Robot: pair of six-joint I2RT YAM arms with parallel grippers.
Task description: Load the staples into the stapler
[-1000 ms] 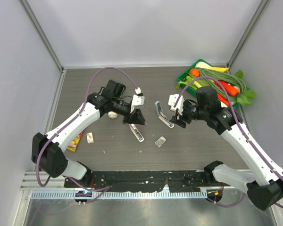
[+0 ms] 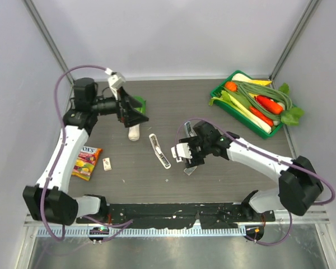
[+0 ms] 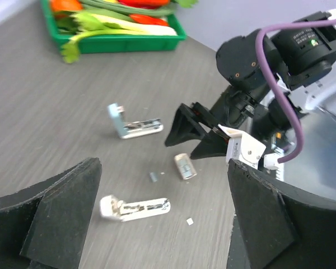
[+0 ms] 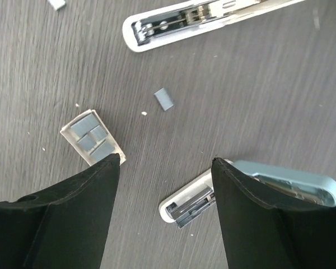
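A white stapler (image 2: 159,151) lies open in mid-table, its channel showing in the right wrist view (image 4: 173,22). A blue-and-white stapler (image 3: 135,128) lies open to its right. A small box of grey staple strips (image 4: 92,136) and a loose strip (image 4: 163,98) lie on the table. My right gripper hangs open over the table, between the staple box and the blue stapler. My left gripper (image 2: 136,117) is open, raised at the left of the top view, with nothing between its fingers.
A green basket of vegetables (image 2: 218,92) sits at the back right. A colourful snack bag (image 2: 87,162) and a small card box (image 2: 107,163) lie at the left, near a leek (image 2: 134,132).
My left arm has moved back leftward, away from the white stapler. My right gripper has moved left and toward the front, over the area by the staple box.
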